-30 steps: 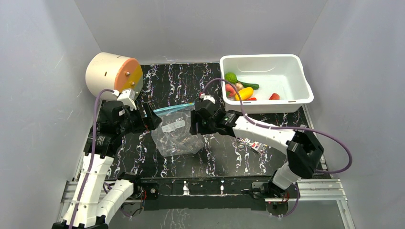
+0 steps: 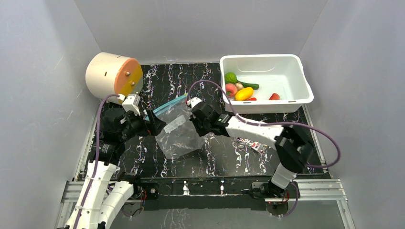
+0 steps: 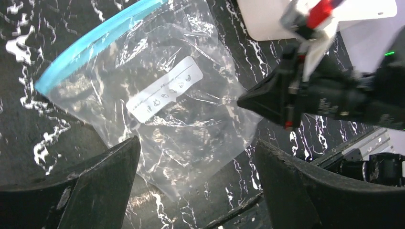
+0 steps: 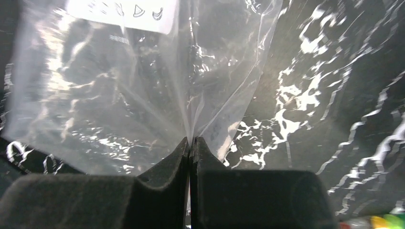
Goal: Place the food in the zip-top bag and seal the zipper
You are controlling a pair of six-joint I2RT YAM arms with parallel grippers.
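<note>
A clear zip top bag point(image 2: 179, 138) with a blue zipper strip point(image 2: 165, 108) lies tilted on the dark marbled table. In the right wrist view my right gripper is shut on the bag's lower right part, and creases run up from its fingertips. The left gripper stands open above the bag, nothing between its fingers. Inside the white bin are the food pieces: a green round one point(image 2: 230, 78), a yellow one point(image 2: 244, 93), a cucumber point(image 2: 250, 86), a pinkish one point(image 2: 231, 89) and a red one point(image 2: 274, 97).
At the back right stands the white bin point(image 2: 291, 78). A cream and orange cylinder point(image 2: 107, 74) is at the back left. On the table beneath the right arm lies a small printed packet point(image 2: 255, 145). Bare table shows behind and in front of the bag.
The right gripper, open before, has closed on the bag's corner. The bag has turned and shifted, its zipper now slanting up to the right. My left gripper has moved slightly.
</note>
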